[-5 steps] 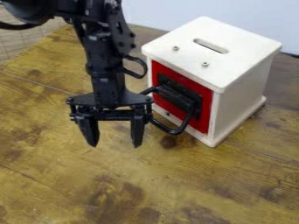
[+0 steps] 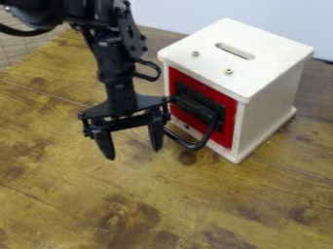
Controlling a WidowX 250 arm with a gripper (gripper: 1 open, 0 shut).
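My black gripper [image 2: 131, 143] hangs above the wooden table, fingers pointing down and spread apart, nothing between them. It is left of a white box [image 2: 255, 92] with a red front panel [image 2: 228, 141], a black fixture on it and a black bar handle [image 2: 193, 144] that sticks out low toward the gripper. The box top has a slot and two small studs.
The wooden table [image 2: 78, 204] is bare in front and to the left. A white wall stands behind the box at the upper right.
The gripper has shifted very slightly and turned a little; the box looks unchanged.
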